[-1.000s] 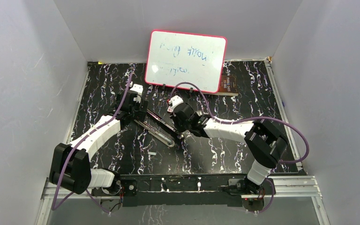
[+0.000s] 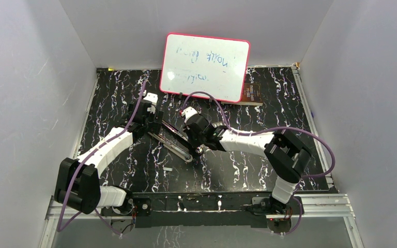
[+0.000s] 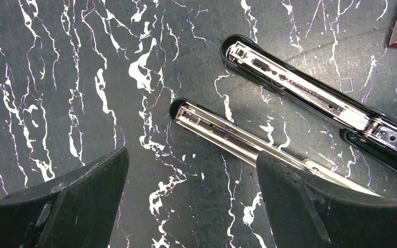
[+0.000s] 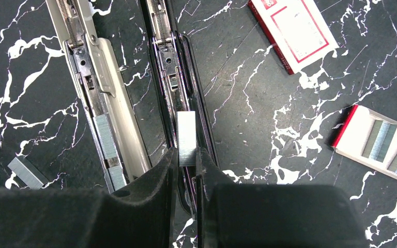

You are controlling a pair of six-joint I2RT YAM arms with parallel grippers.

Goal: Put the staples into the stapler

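Two staplers lie opened out side by side. The black one (image 4: 159, 67) is under my right gripper, which is shut on a silvery strip of staples (image 4: 186, 135). That strip overlaps the black stapler's channel in the right wrist view; whether it touches the channel I cannot tell. The cream stapler (image 4: 126, 134) beside it has staples in its channel. My left gripper is open over the far ends of the staplers, nothing between its fingers. A loose staple strip (image 2: 167, 169) lies on the table near the cream stapler.
In the right wrist view, a red-and-white staple box (image 4: 295, 31) stands right of the black stapler, and an open tray (image 4: 380, 142) holds several staple strips. A whiteboard (image 2: 207, 64) leans at the back. The table's front right is clear.
My right gripper has shifted slightly left in the top view, over the near part of the black stapler. The left arm and both staplers show no clear movement.
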